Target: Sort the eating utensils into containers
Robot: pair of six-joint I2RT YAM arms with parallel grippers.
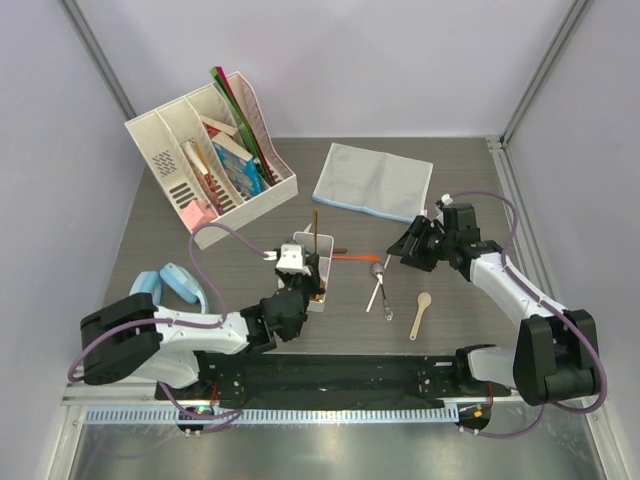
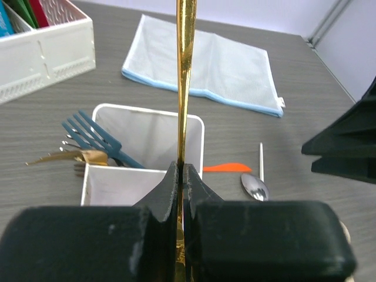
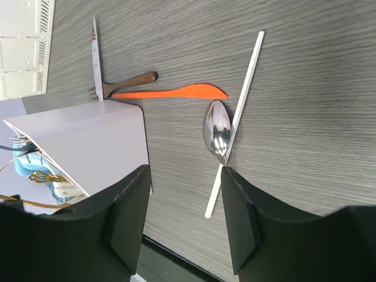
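Note:
My left gripper is shut on an upright gold utensil [image 2: 185, 70] over the white compartment container [image 2: 147, 135], which holds a blue fork [image 2: 103, 141] and other cutlery. Right of the container lie an orange knife [image 3: 194, 90], a brown-handled fork [image 3: 135, 80], a silver spoon [image 3: 216, 126] and a white stick [image 3: 251, 64]. A wooden spoon [image 1: 423, 300] lies nearer the front. My right gripper hangs above the spoon and stick, open, with nothing between its fingers.
A large white organiser [image 1: 150, 150] with folders stands at back left, a pale cloth [image 1: 370, 175] at back centre. Light blue headphones [image 1: 180, 282] lie on the left. The right side of the table is mostly clear.

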